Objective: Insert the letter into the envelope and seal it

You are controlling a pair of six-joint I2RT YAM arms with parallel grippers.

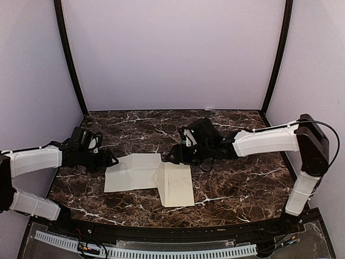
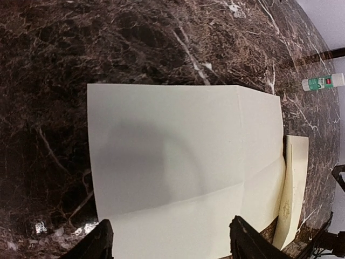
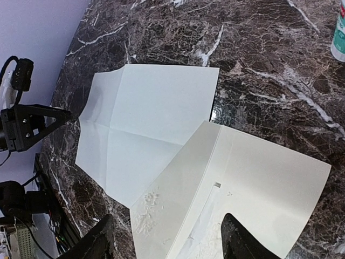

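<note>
The white letter (image 1: 135,175), unfolded with crease lines, lies flat at left of centre on the table. Against its right edge is the cream envelope (image 1: 179,189), its flap (image 3: 172,194) lifted and turned toward the letter. Past the letter's left edge, my left gripper (image 1: 112,161) stands open; in the left wrist view the letter lies below its spread fingers (image 2: 97,243). Open as well, my right gripper (image 1: 173,156) hovers over the envelope's far end, with the envelope beneath its fingers (image 3: 237,240). Neither gripper has anything between its fingers.
A green and white glue stick (image 2: 323,82) stands behind the envelope; the right arm hides most of it from above. Bare dark marble table (image 1: 242,194) extends to the right and toward the back.
</note>
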